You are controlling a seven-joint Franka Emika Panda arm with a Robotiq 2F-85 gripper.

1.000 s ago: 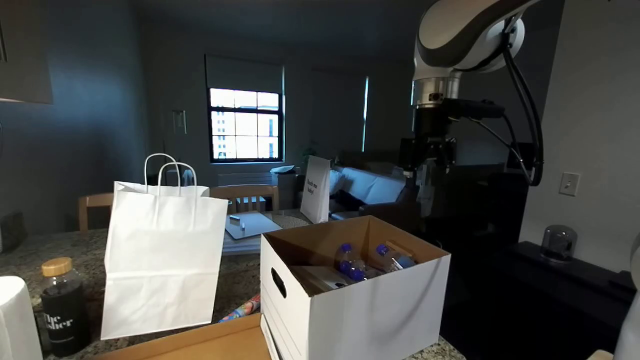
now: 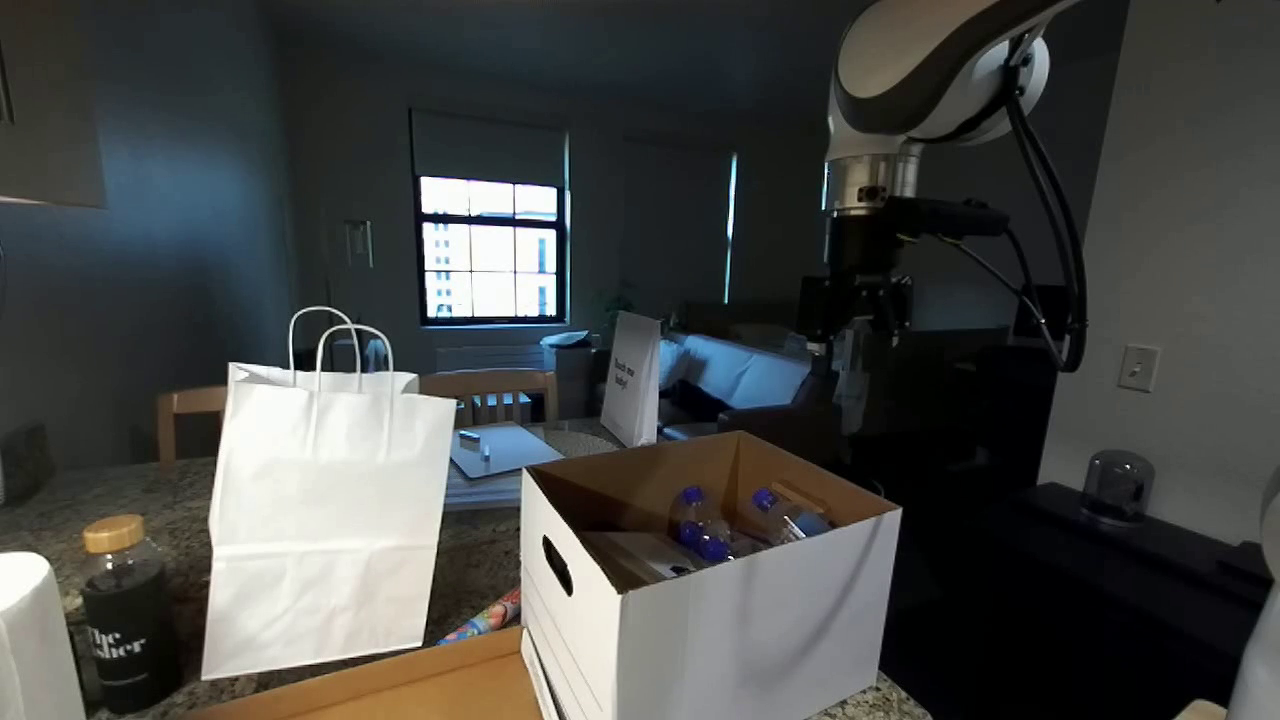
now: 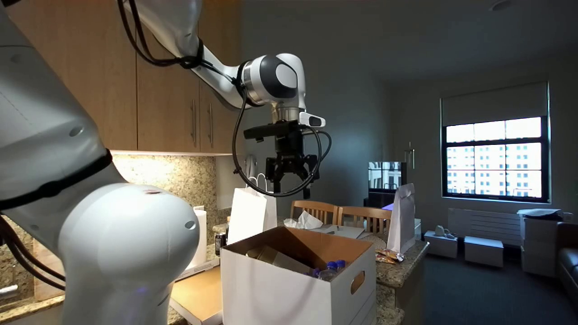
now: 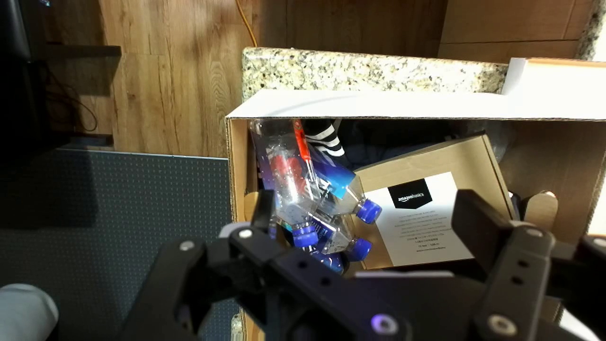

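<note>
My gripper point(image 3: 293, 192) hangs above the white cardboard box point(image 3: 282, 292), its fingers pointing down and spread wide apart. It is open, and nothing shows between the fingers in the wrist view. Inside the box point(image 4: 363, 105), clear plastic bottles with blue caps point(image 4: 305, 235) lie piled at the left of the wrist view. Beside them a brown amazonbasics carton point(image 4: 429, 213) rests tilted. A red-handled tool point(image 4: 301, 139) lies on the bottles, and dark striped cloth point(image 4: 326, 139) shows behind. My gripper's dark body hides the near part of the box.
A white paper bag point(image 2: 324, 528) with handles stands beside the box, near a black bottle with a wooden lid point(image 2: 126, 624). Another white bag point(image 3: 402, 219) stands at the counter's far end. A shallow brown lid point(image 3: 200, 292) adjoins the box. The air around my gripper is clear.
</note>
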